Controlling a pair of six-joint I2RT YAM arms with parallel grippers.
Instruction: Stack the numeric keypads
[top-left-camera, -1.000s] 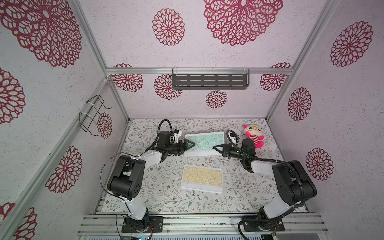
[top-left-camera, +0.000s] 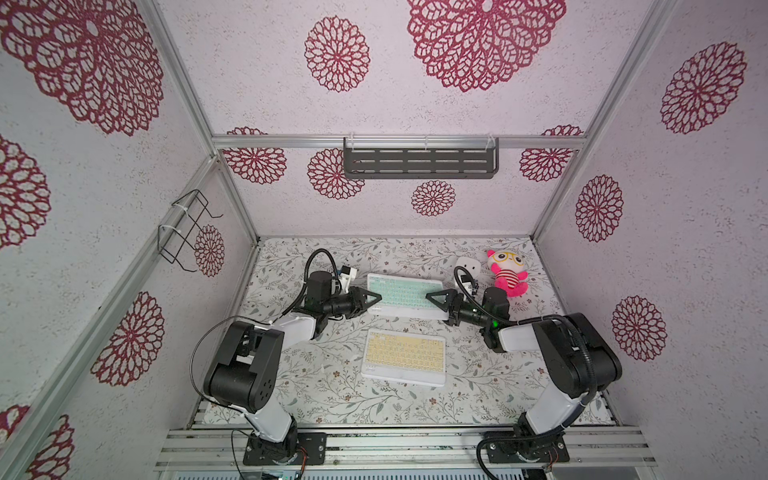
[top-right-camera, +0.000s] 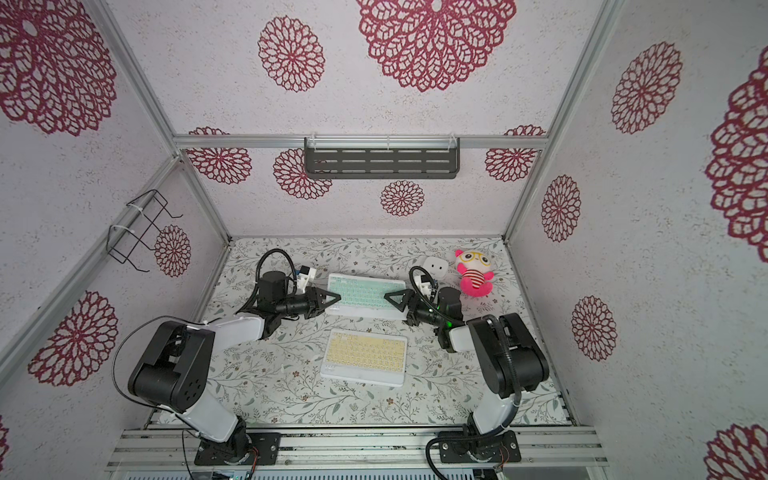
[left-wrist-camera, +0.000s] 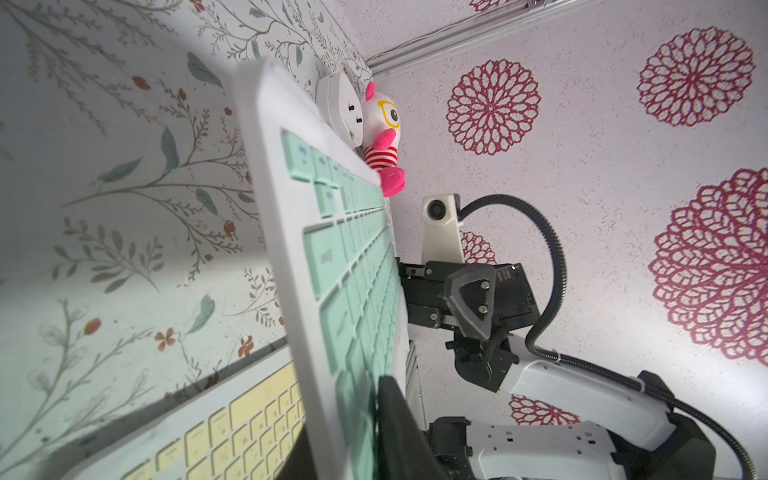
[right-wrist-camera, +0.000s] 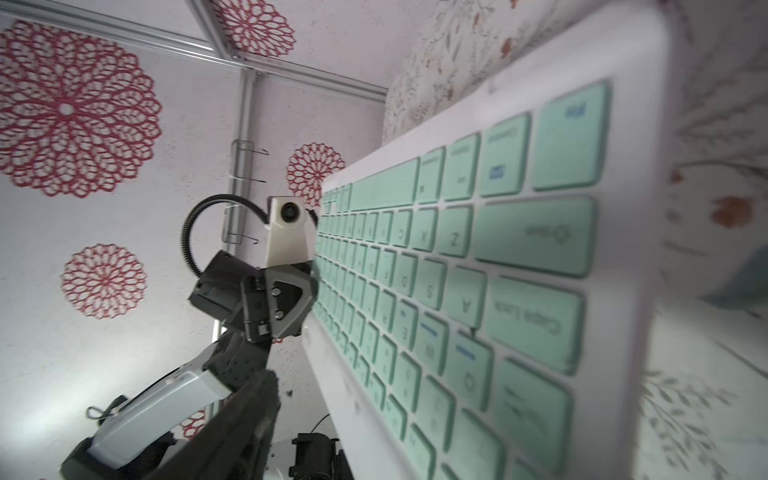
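Observation:
The mint-keyed keypad (top-left-camera: 405, 292) is raised between both grippers, behind the yellow-keyed keypad (top-left-camera: 404, 356), which lies on the table. My left gripper (top-left-camera: 369, 298) is shut on the mint keypad's left end; in the left wrist view its dark fingers grip the white-rimmed edge. My right gripper (top-left-camera: 438, 299) is at the mint keypad's right end, its fingers parted around or beside that edge; whether it grips cannot be told, as its fingers are blurred in the right wrist view.
A pink plush toy (top-left-camera: 507, 272) and a white plug-like device (top-right-camera: 436, 264) sit at the back right. The table (top-left-camera: 296, 392) is clear around the front keypad.
The mint keypad and both grippers have moved toward the front, closer to the yellow keypad. The yellow keypad has not moved.

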